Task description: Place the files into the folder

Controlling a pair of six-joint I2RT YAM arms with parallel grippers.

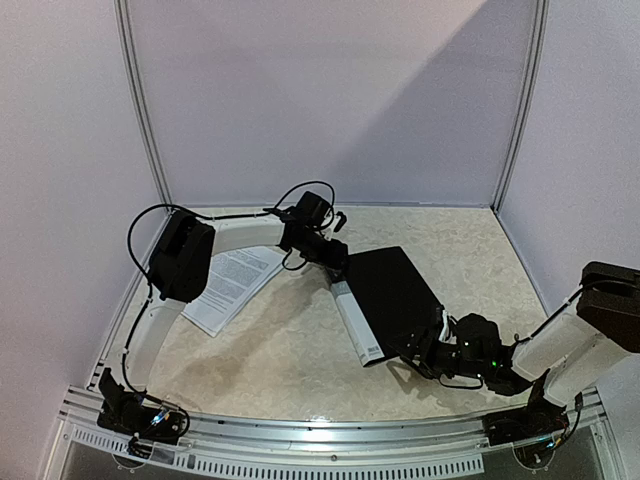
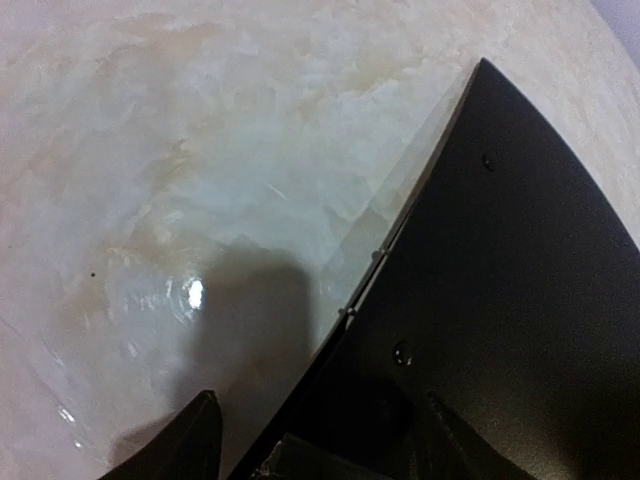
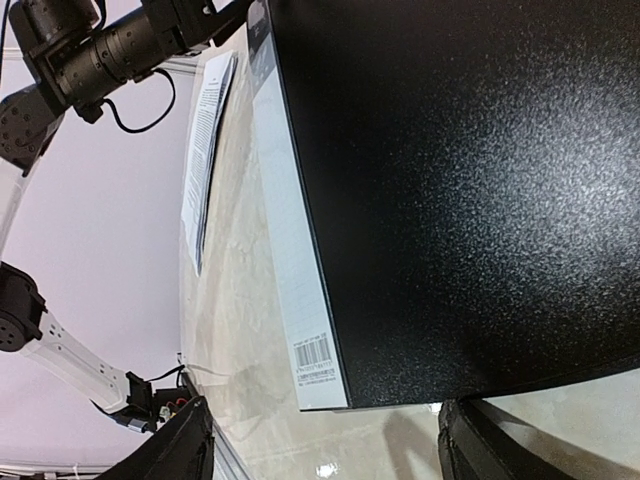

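The black folder [image 1: 390, 290] lies closed on the table, its white labelled spine [image 3: 295, 250] facing left. My left gripper [image 1: 335, 260] is at the folder's upper spine end; in the left wrist view its fingers stand apart astride the folder's edge, one over the table and one over the black cover [image 2: 520, 270]. My right gripper [image 1: 420, 355] is at the lower edge near the spine; in the right wrist view its fingers are apart just short of that edge, with nothing clearly between them. The printed sheets [image 1: 235, 285] lie flat to the left, partly behind the left arm.
Pale walls [image 1: 330, 120] enclose the table at back and sides. The table [image 1: 270, 370] is clear at the front left and to the right behind the folder.
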